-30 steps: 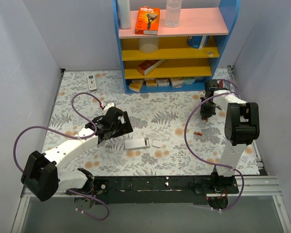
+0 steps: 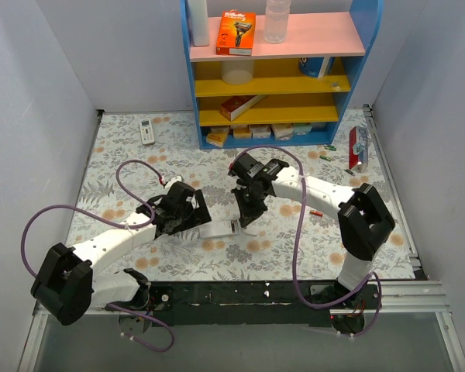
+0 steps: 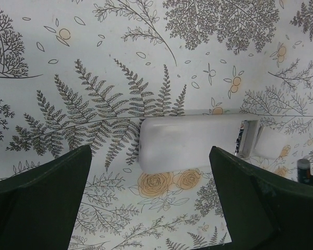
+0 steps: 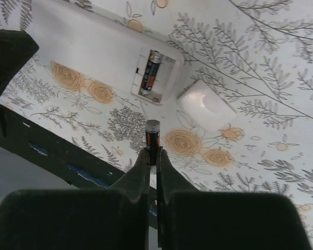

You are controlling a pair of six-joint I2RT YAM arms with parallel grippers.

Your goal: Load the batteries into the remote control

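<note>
The white remote control (image 3: 188,140) lies back-up on the patterned table, one battery (image 4: 149,71) in its open compartment and the small white cover (image 4: 206,104) lying beside that end. My right gripper is shut on an upright battery (image 4: 153,131), held just in front of the compartment end. My left gripper stands open above the remote's other end, nothing between its fingers.
Loose batteries (image 2: 317,214) lie on the right of the table. A shelf unit (image 2: 263,105) stands at the back, another remote (image 2: 147,132) at the back left, a long box (image 2: 359,147) at the back right.
My right gripper has moved from the back right of the table leftward and toward the front, to beside the remote's compartment, with the battery. The left arm is almost unmoved.
</note>
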